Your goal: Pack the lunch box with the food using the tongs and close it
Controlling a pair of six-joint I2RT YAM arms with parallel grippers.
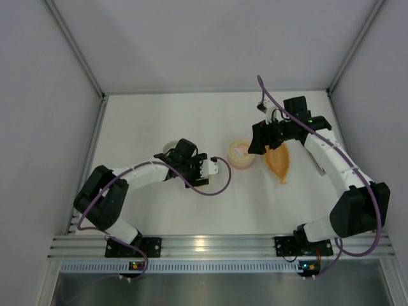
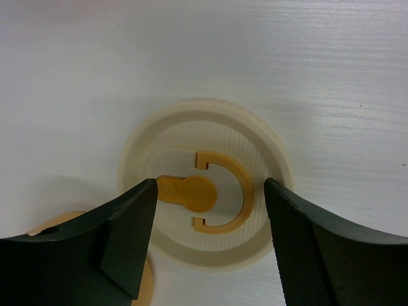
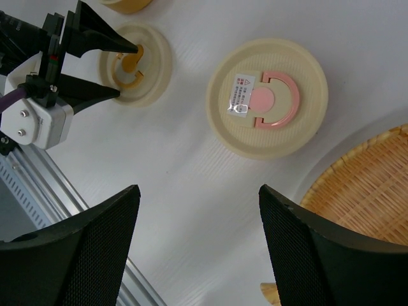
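In the left wrist view, a round cream lunch box lid with an orange C-shaped handle and an orange latch lies below my left gripper. Its fingers are apart, with the handle showing in the gap and nothing visibly gripped. A second round lunch box, with a pink handle and a white label, stands to the right of the first. My right gripper is open and empty, above bare table near that pink-handled box. From the top, the left gripper largely covers the orange-handled box.
A woven basket with a short handle lies right of the pink-handled box. Another round container sits partly hidden behind the left arm. The table's front middle is clear.
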